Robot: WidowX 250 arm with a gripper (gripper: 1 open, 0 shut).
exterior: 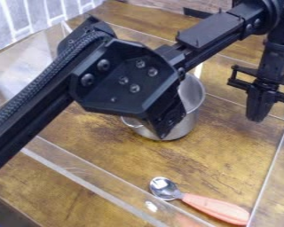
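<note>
My arm crosses the view from the left to the top right, and the gripper (259, 107) points down at the right, shut, with nothing seen between its fingers. A metal pot (185, 115) stands in the middle, partly hidden behind the arm, left of the gripper. A spoon (209, 202) with a pink handle and metal bowl lies on the wooden table at the bottom right.
The wooden table (109, 168) has free room below and left of the pot. Clear strips or edges run along the lower left and right. A pale barred object stands at the top left.
</note>
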